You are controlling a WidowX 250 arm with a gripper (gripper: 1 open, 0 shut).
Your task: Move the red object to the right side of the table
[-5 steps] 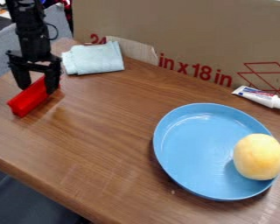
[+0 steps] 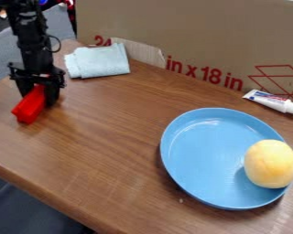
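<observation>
The red object (image 2: 29,105), a small block-like thing, lies at the left edge of the wooden table. From above, my black gripper (image 2: 40,88) reaches down over the object's far end, its fingers around or right beside that part. The near end sticks out toward the front left. The fingertips are dark and small here, and whether they press on the object cannot be made out. The table's right side (image 2: 280,218) is mostly taken up by a blue plate (image 2: 200,163).
On the plate rests a round yellow item (image 2: 270,164). A white tube (image 2: 274,101) lies behind it, and a folded pale cloth (image 2: 98,61) lies right of the arm. A cardboard box (image 2: 198,32) walls off the back. The table's middle is bare.
My gripper has come down onto the far end of the red object, which it now covers more. The object has stayed in about the same place; the other things have not moved.
</observation>
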